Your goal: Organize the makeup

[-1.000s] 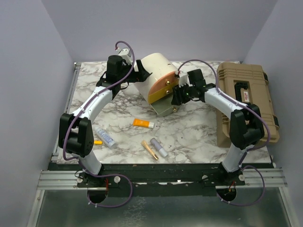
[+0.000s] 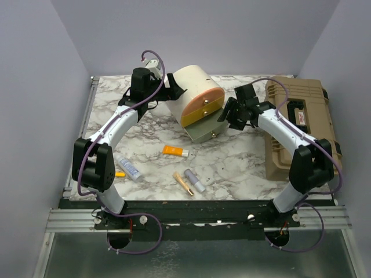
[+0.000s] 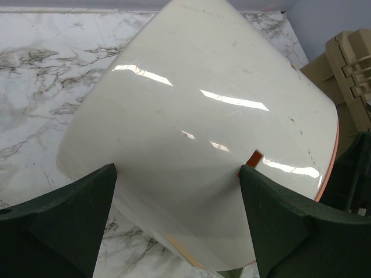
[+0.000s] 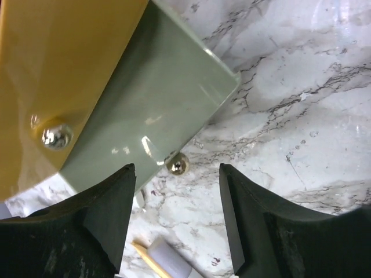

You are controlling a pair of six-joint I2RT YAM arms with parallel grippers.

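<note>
A white curved makeup organizer sits at the back centre, a yellow drawer above a pulled-out pale green drawer, empty where visible. My left gripper stands open against the white shell. My right gripper is part open beside the green drawer's knob, nothing between its fingers. An orange tube, a light blue bottle, a thin beige tube, a lilac tube and a small yellow item lie on the marble table.
A tan hard case fills the right side of the table, beside my right arm. The front centre-right of the marble is clear.
My right gripper has moved right and away from the green drawer, which appears slightly further out or more exposed. The left arm and loose items have not moved.
</note>
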